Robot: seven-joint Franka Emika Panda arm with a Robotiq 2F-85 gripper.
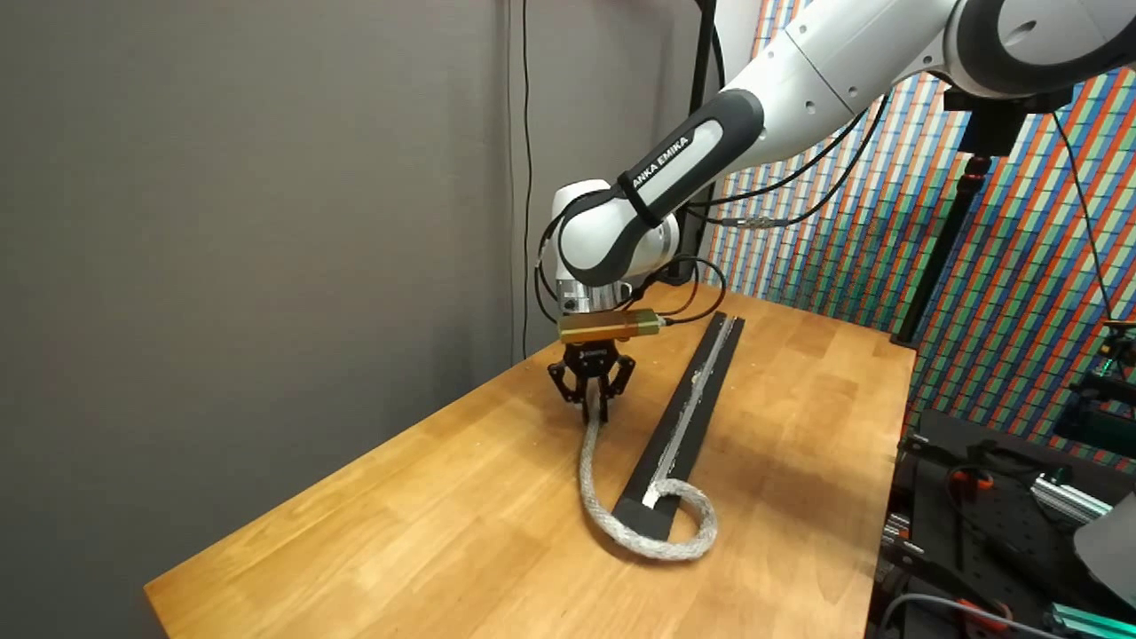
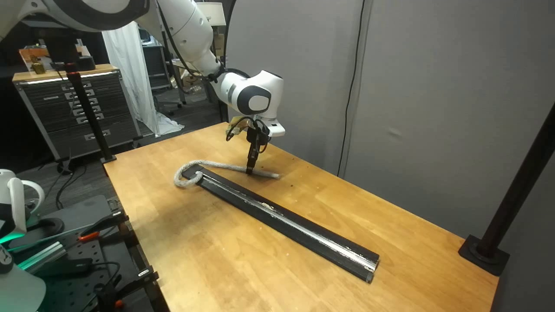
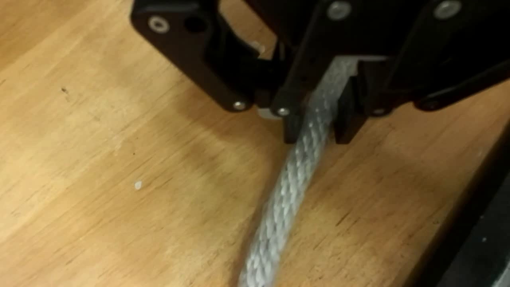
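Note:
A grey braided rope [image 1: 587,469] lies on the table, curling into a loop at the near end of a long black channel strip [image 1: 636,518]. In exterior view 1 my gripper [image 1: 594,416] is down at the tabletop, left of the strip, around the rope's free stretch. The wrist view shows the rope [image 3: 291,181] running between the two fingers of the part-open gripper; a narrow gap shows beside the right finger [image 3: 351,112]. From the other side, exterior view 2 has the rope's tip [image 2: 273,175] sticking out past the gripper [image 2: 249,170].
The strip's pale groove [image 2: 291,223] runs along its length, with one rope end at its near end. Bare wooden table [image 1: 426,532] surrounds these things. A grey wall [image 1: 319,266] borders the table's left edge, and a black post [image 2: 484,244] stands at the far corner.

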